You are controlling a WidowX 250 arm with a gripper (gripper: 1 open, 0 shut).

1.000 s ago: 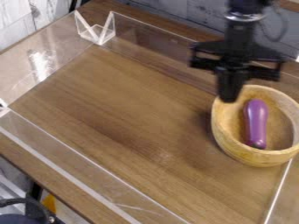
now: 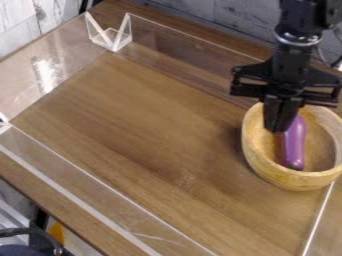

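Note:
A yellow bowl (image 2: 269, 167) stands on the wooden table at the right, with a long purple object (image 2: 293, 150) lying inside it, like an eggplant. My black gripper (image 2: 278, 121) is over the back part of the bowl, just above the upper end of the purple object, and looks shut, with nothing visible between its fingers. The gripper hides part of the bowl's back rim.
The wooden table (image 2: 127, 130) is bare across the middle and left. A clear, V-shaped plastic piece (image 2: 110, 32) sits at the back left corner. Clear low walls edge the table at the left and back.
My gripper has come to the right and lower over the bowl. The bowl and purple object have stayed in place.

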